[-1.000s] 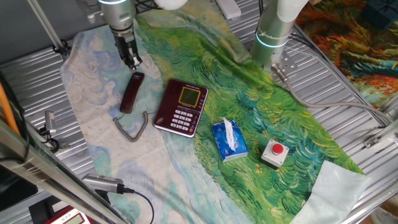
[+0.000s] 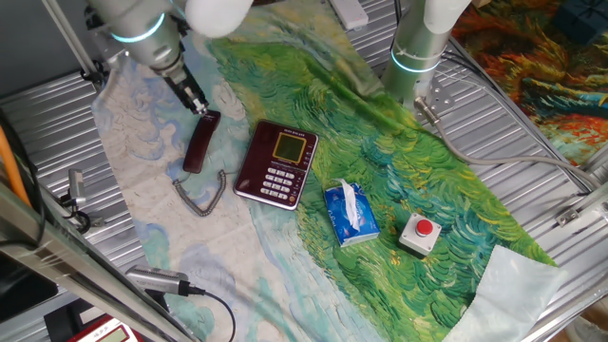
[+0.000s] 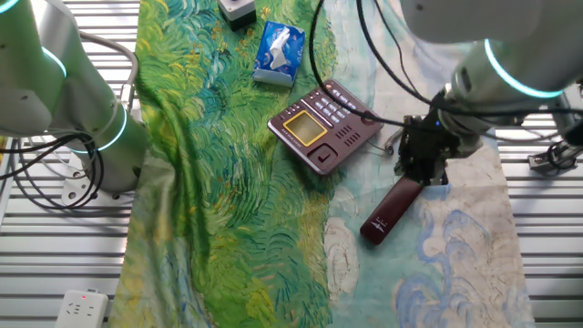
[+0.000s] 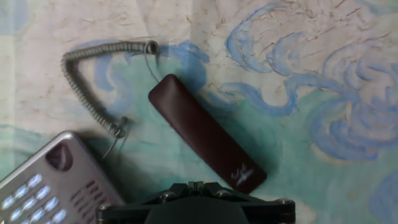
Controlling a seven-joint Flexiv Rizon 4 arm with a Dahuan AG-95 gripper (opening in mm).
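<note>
A dark maroon telephone handset [image 2: 200, 142] lies face down on the painted cloth, apart from its phone base [image 2: 277, 164]. In the wrist view, the handset [image 4: 202, 130] runs diagonally, its lettered end nearest my fingers. My gripper [image 2: 201, 109] hovers by that lettered end. The wrist view shows the gripper with its fingertips together and nothing between them. From the other side, the arm's dark gripper [image 3: 424, 169] hides part of the handset [image 3: 390, 213]. A coiled cord [image 4: 84, 78] loops beside the handset.
Right of the phone sit a blue tissue pack [image 2: 351, 217] and a box with a red button [image 2: 420, 234]. A grey column [image 2: 416, 71] stands at the table's back. Bare cloth surrounds the handset's left side.
The arm has swung left in exterior view 1, and its gripper now leans more, with the tip slightly lower and further left. Handset and phone base have stayed put.
</note>
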